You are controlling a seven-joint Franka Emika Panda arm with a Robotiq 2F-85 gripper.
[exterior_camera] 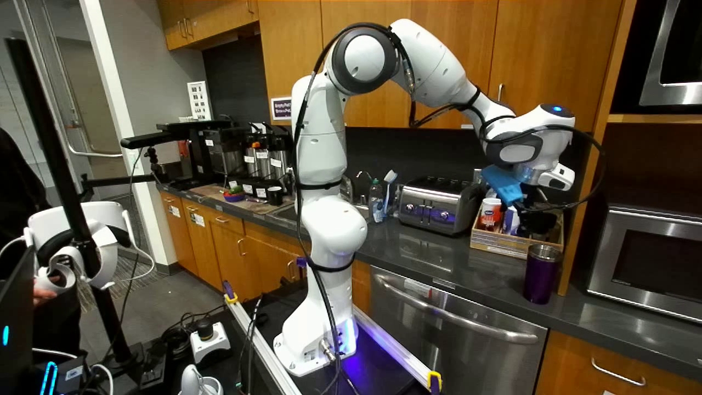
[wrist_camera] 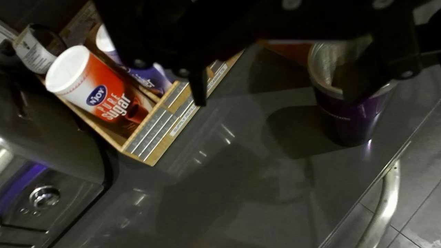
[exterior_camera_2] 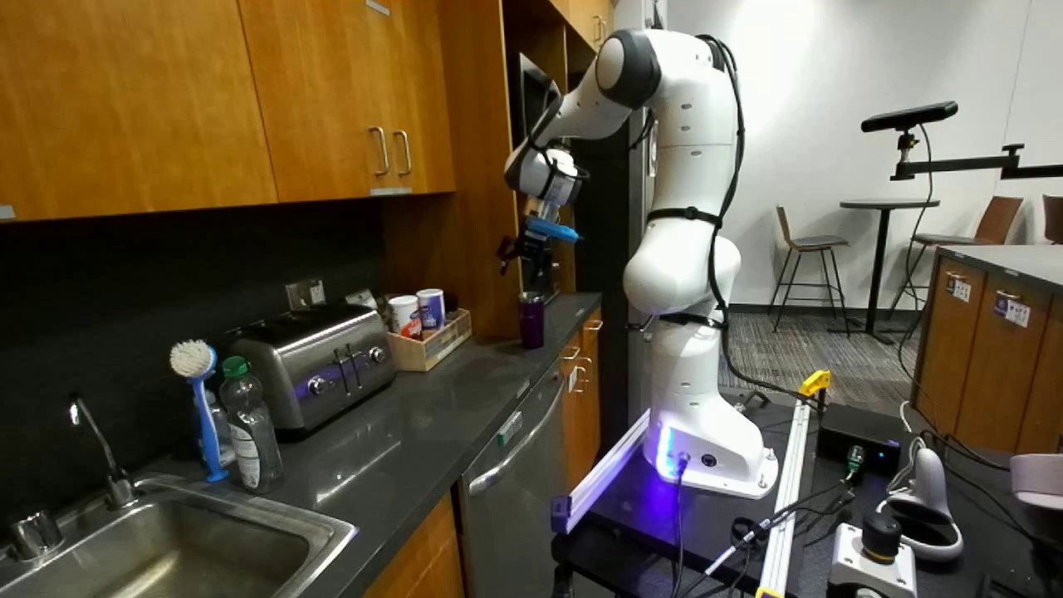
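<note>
A purple tumbler (exterior_camera: 543, 275) with a metal rim stands upright on the dark counter. In the wrist view the tumbler (wrist_camera: 349, 117) appears at right, its mouth partly covered by one dark finger (wrist_camera: 361, 76). My gripper is open: its fingers are spread wide, with counter and part of the tumbler showing between them. From the second exterior side, the gripper (exterior_camera_2: 526, 261) hangs over the counter near the tumbler (exterior_camera_2: 531, 321), pointing down. At the wrist view's left, a wooden box (wrist_camera: 159, 126) holds a red and white sugar canister (wrist_camera: 97, 84) and a purple-labelled canister (wrist_camera: 151, 78).
A steel toaster (exterior_camera: 437, 204) sits left of the box. Beyond the tumbler is a tall wooden panel, then a microwave (exterior_camera: 648, 263). Overhead hang wooden cabinets (exterior_camera: 454, 66). Bare counter (wrist_camera: 231, 198) lies in front of the box, bounded by the dishwasher handle (wrist_camera: 384, 206).
</note>
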